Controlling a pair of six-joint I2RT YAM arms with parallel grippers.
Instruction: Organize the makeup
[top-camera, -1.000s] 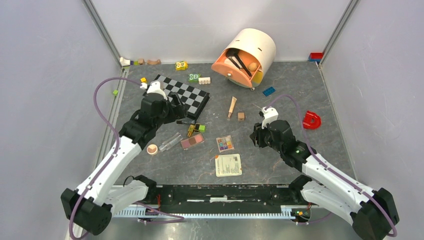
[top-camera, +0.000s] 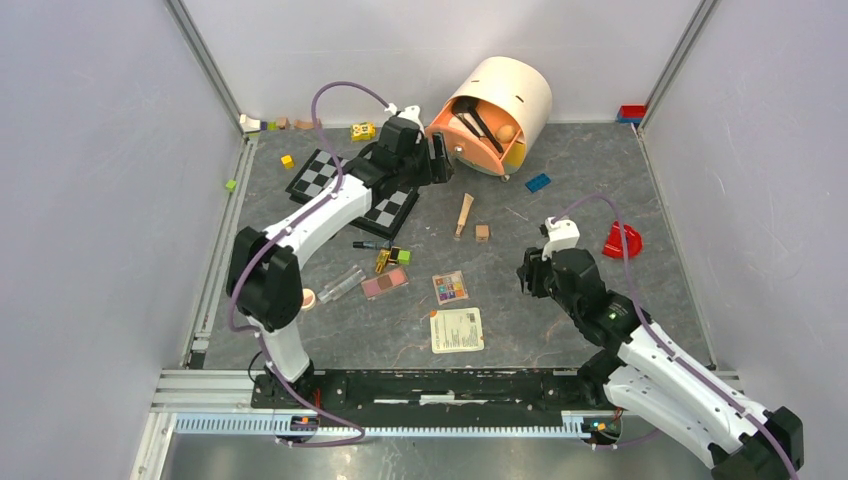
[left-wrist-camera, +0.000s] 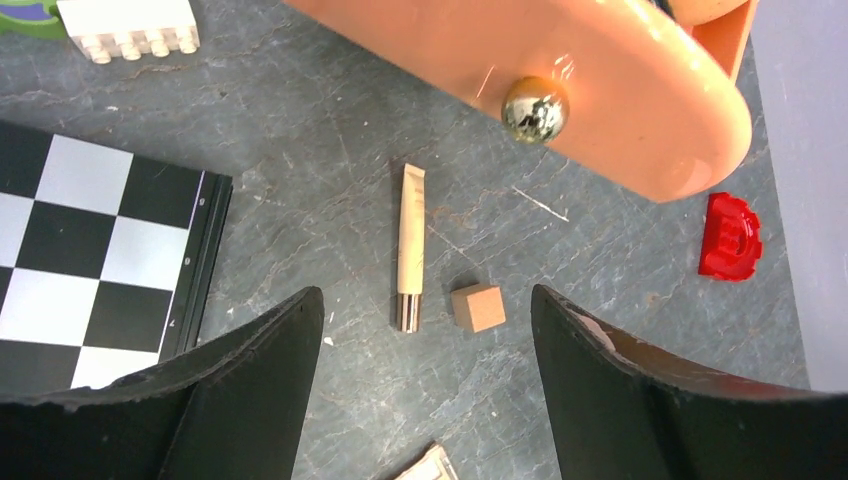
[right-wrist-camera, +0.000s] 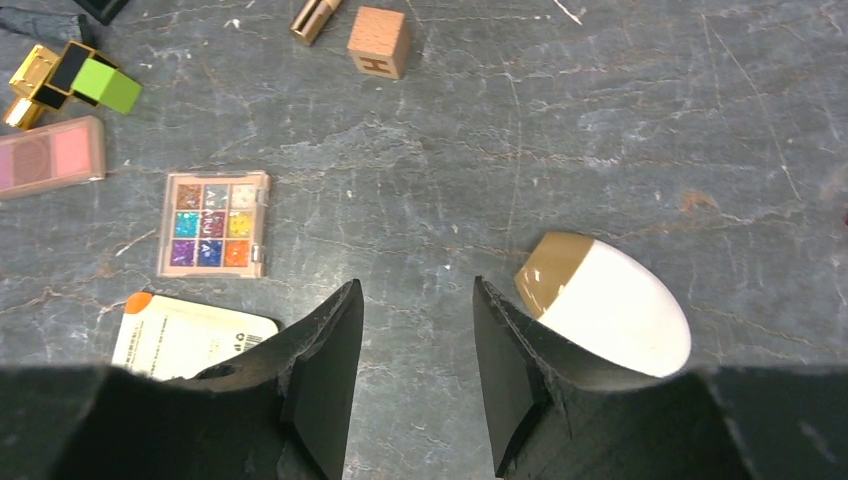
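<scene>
My left gripper stands open above the table, near the drawer front of the cream-and-orange bin (top-camera: 525, 95). In the left wrist view a beige tube (left-wrist-camera: 411, 235) lies below and between its fingers, untouched. My right gripper is open and empty. By its right finger lies a white-and-gold object (right-wrist-camera: 615, 310), hidden from the top view by the arm. Left of that gripper lie a glitter palette (right-wrist-camera: 213, 223), a cream card (right-wrist-camera: 190, 335) and a blush palette (right-wrist-camera: 50, 158). Clear tubes (top-camera: 342, 284) and a round beige item (top-camera: 308, 299) lie near the left arm.
Inside the bin's opening are dark brushes (top-camera: 480, 120) and a round tan item (top-camera: 506, 133). A checkerboard (left-wrist-camera: 100, 260), wooden cube (left-wrist-camera: 478, 307), gold-and-green toy (right-wrist-camera: 75, 80) and red toy (top-camera: 622, 240) lie around. Free floor lies right of the palettes.
The left arm has swung from the left side, across the checkerboard, toward the bin's front. My right gripper has drifted slightly right. The objects have stayed where they were.
</scene>
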